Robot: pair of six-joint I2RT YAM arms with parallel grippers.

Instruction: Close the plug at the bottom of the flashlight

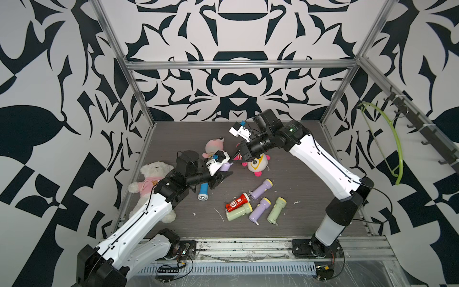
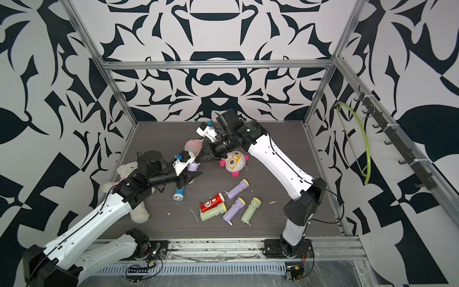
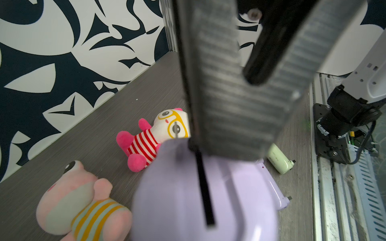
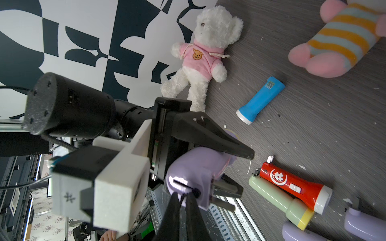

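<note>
A purple flashlight [image 4: 195, 168] is held up in my left gripper [image 1: 226, 173], between its black fingers, its plug end with metal prongs [image 4: 223, 192] showing in the right wrist view. My right gripper [image 1: 235, 157] is shut, its fingertips at the flashlight's end beside a black slot, with nothing seen between them. In the left wrist view the purple body [image 3: 168, 200] fills the lower middle, close up and blurred, with a large ridged grey piece above it.
Several flashlights lie at the front right, among them a red one [image 1: 235, 203]. A blue one [image 4: 259, 100] lies near the white bear [image 4: 209, 36]. Two other plush toys [image 3: 80, 200] [image 3: 144, 144] sit behind. The arms meet above the table's middle.
</note>
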